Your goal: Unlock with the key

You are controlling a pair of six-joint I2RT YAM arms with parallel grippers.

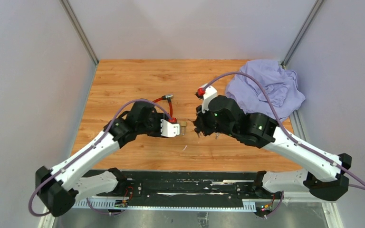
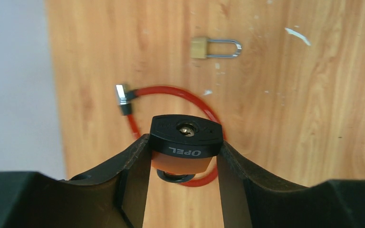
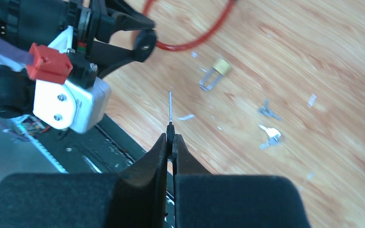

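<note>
A black lock head marked OPEL (image 2: 187, 136), with a keyhole in its upward face and orange below, is pinched between both fingers of my left gripper. A red cable (image 2: 190, 95) with a metal end piece curves beneath it; whether it joins the lock head cannot be told. In the right wrist view, my right gripper is shut on a key (image 3: 170, 108), seen edge-on with its thin blade pointing outward from the fingertips. Open space separates the key from the left gripper and lock head.
A small brass padlock (image 2: 199, 48) lies on the wooden table between the arms. Two loose sets of keys, one nearer (image 3: 271, 137) and one farther (image 3: 268, 110), lie right of it. A lilac cloth (image 1: 268, 88) is heaped at the back right. The far left of the table is clear.
</note>
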